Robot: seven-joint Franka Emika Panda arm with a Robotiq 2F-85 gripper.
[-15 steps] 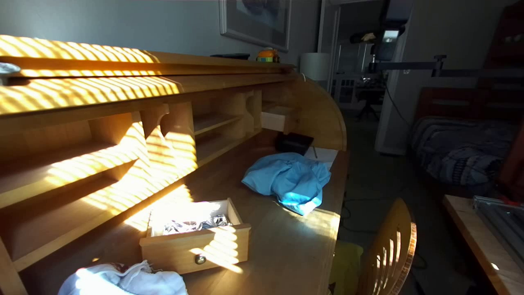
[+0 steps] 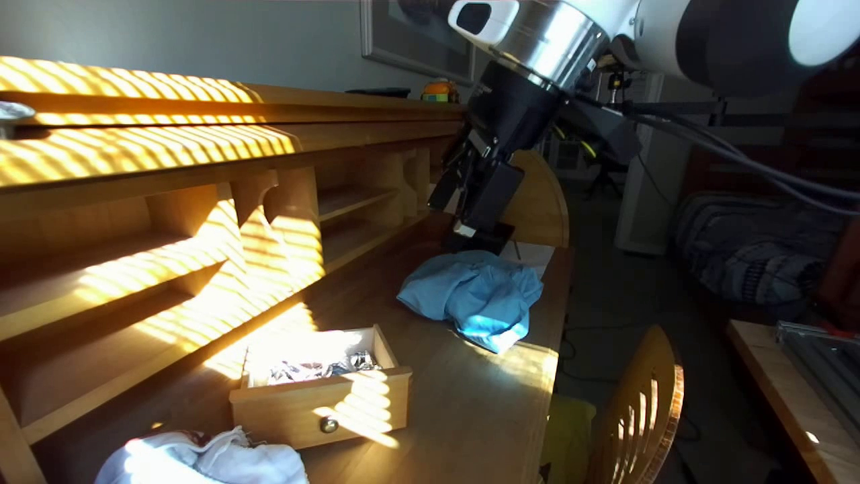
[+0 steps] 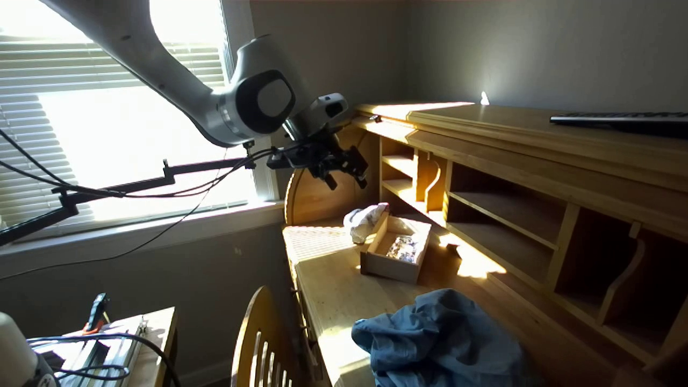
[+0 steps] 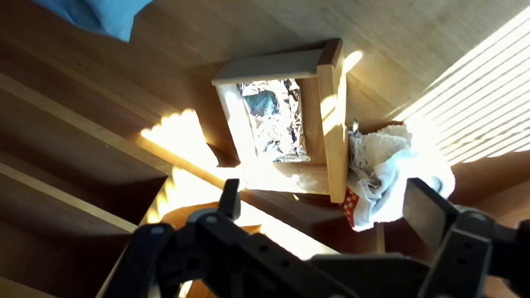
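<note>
A small wooden drawer box with a round knob rests on the desktop, and crumpled silvery wrapping lies inside it. Against its knob side is a bunched white cloth with a red checked corner. A blue cloth lies heaped farther along the desk; only its corner enters the wrist view. My gripper is open and empty, its fingers spread wide. It hangs in the air above the desk, apart from the box and both cloths, as the second exterior view also shows.
Wooden cubbyholes line the desk's back under a long top shelf. A chair stands at the front edge. Bare desktop lies between the box and the blue cloth.
In exterior view 1 the arm and gripper have come into view from above, over the desk. The drawer box and both cloths have stayed where they were.
</note>
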